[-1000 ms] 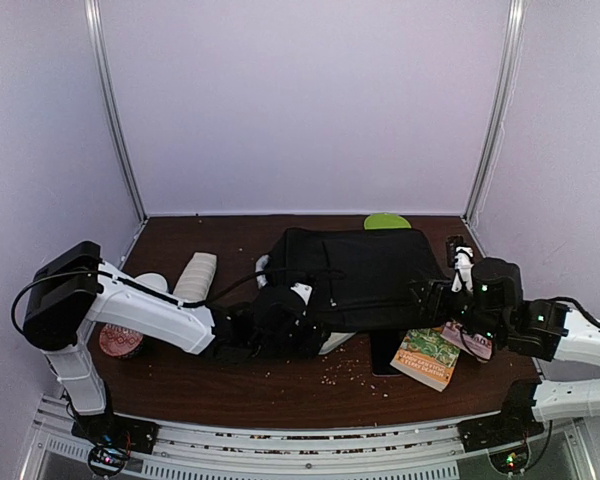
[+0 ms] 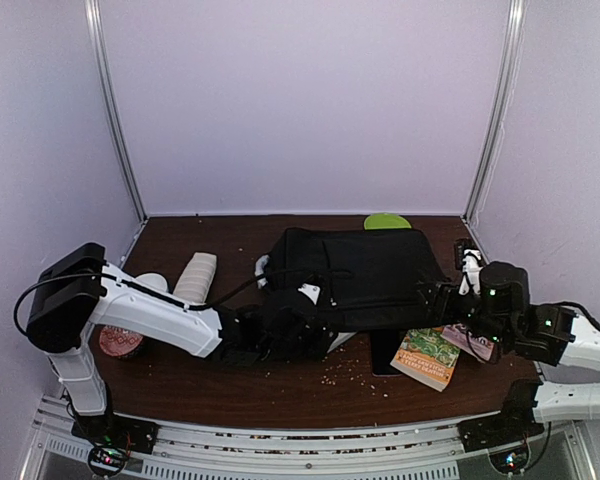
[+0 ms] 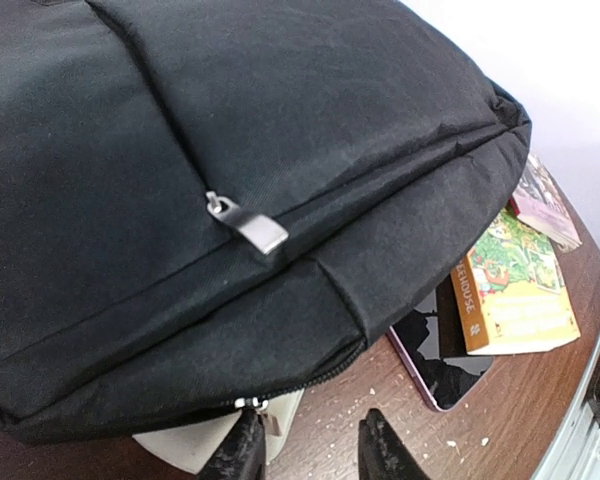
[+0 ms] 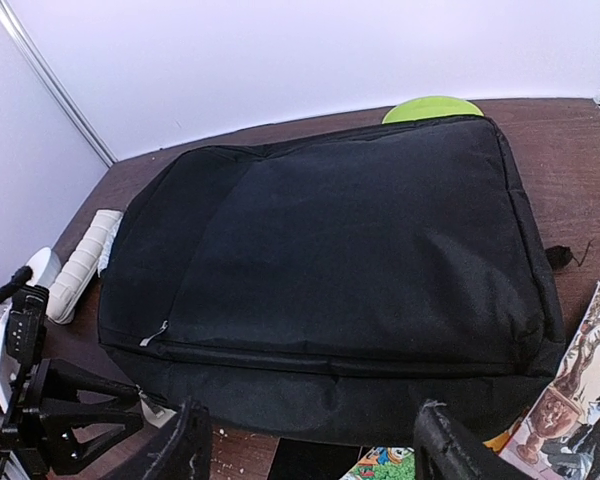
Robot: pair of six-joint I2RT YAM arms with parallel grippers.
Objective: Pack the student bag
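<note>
The black bag (image 2: 365, 270) lies flat in the middle of the table. On its front pocket hangs a silver zipper pull (image 3: 245, 222). At the lower edge, a second zipper pull (image 3: 271, 421) sits beside the left fingertip of my left gripper. That gripper's fingers are apart, with table visible between them; whether it touches the pull I cannot tell. My right gripper stands open at the bag's front right, nothing between its fingers. An orange-and-green book (image 2: 426, 357), a pink book (image 2: 475, 340) and a dark phone (image 3: 442, 345) lie at the bag's front right.
At the left are a white case (image 2: 195, 278) and a red-patterned round container (image 2: 120, 342). A light-coloured flat item (image 3: 195, 441) shows from under the bag's front edge. Behind the bag is a green round thing (image 2: 387, 221). Crumbs dot the clear front table.
My left gripper moved slightly to the right. The right arm has shifted only slightly to the right; the bag looks unmoved.
</note>
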